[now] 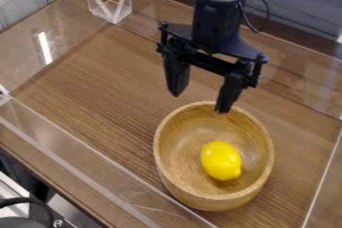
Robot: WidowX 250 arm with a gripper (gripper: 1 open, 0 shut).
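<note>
A yellow oval object [221,161] rests in a round wooden bowl [181,164] at the lower middle of the camera view. My black gripper [203,86] hangs just above the bowl's back rim, its two dark fingers spread wide apart and open, with nothing seen between them. The arm reaches down from the top of the view and hides the table behind it.
A small clear plastic corner piece stands at the back left. The wooden table [74,92] is clear to the left of the bowl and to its right.
</note>
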